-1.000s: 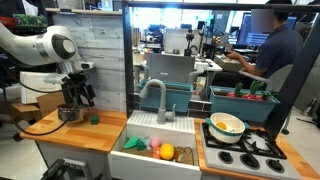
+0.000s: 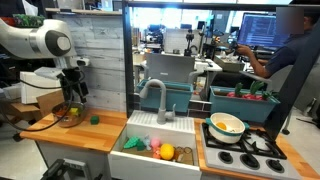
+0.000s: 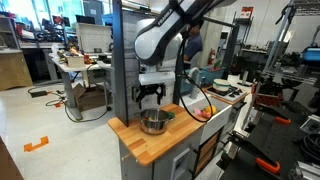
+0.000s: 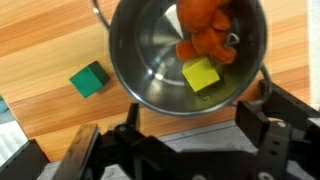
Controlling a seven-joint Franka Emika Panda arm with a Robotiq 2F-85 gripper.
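A metal pot [image 4: 150, 85] stands on the wooden counter, holding an orange plush toy [image 4: 208, 40] and a yellow cube [image 4: 201, 73]. Outside it, a green cube [image 4: 89, 79] rests on the bare wood; exterior view 1 also has this green cube [image 2: 95, 120] just right of the pot [image 2: 68, 120]. Above the pot hangs my gripper [image 2: 80, 92], pointing down. In the wrist view the gripper has its two dark fingers wide apart near the pot's rim, and nothing is between them. The gripper is open.
Right of the wooden counter is a white sink [image 2: 122, 155] with several colourful toy items. A faucet [image 2: 160, 95] rises behind it. Farther right, a white bowl [image 2: 226, 128] sits on the stove [image 2: 245, 158]. A dark upright post [image 2: 129, 60] stands behind the counter.
The pot's view has changed in exterior view 1: something yellow now shows inside it, where it looked dark before. My gripper has shifted slightly. The green cube stays put.
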